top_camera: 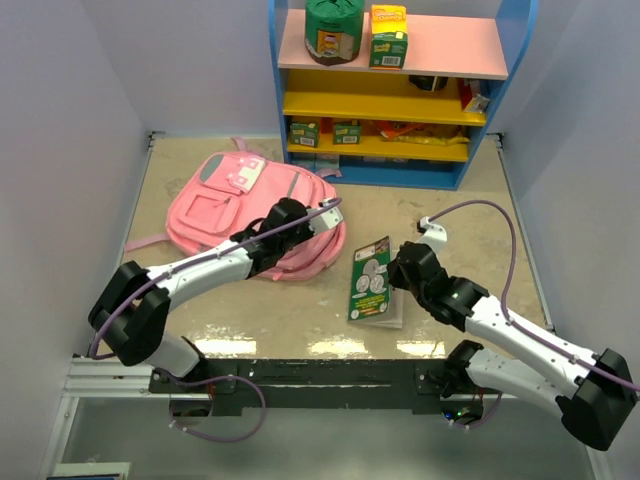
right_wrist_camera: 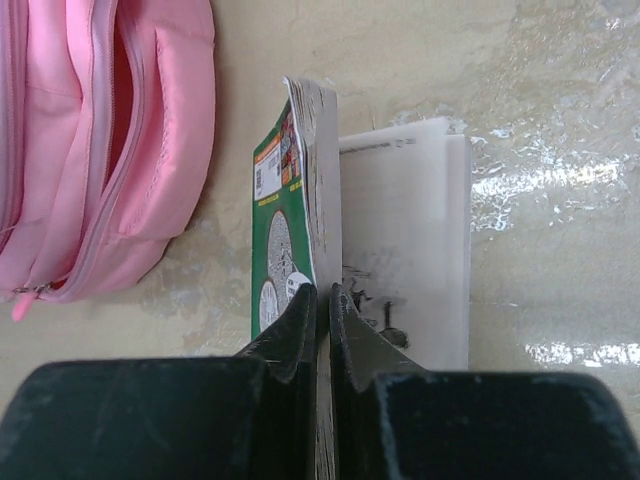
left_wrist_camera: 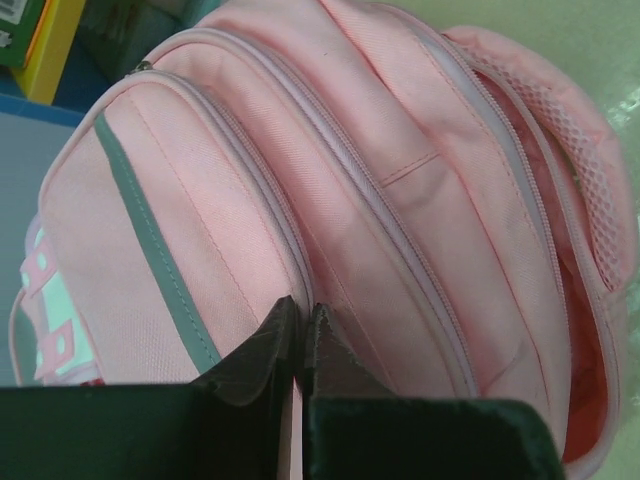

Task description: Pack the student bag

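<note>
The pink bag (top_camera: 215, 205) lies on its back on the left of the table, in front of the shelf. My left gripper is shut on a fold of its fabric along a zipper seam. The bag's main opening (left_wrist_camera: 580, 350) gapes a little on the side away from its front pocket, as the left wrist view shows. To the right of the bag is a book (top_camera: 368, 280) with a green cover, partly open, with the cover and upper pages tilted up at their free edge. My right gripper is shut on the book's edge, with some white pages (right_wrist_camera: 415, 220) spread beside it.
A blue and yellow shelf (top_camera: 375, 92) stands at the back, holding a green roll (top_camera: 334, 30), a yellow-green box (top_camera: 388, 36) and smaller packs. Bare table lies between the bag and the book and at the right.
</note>
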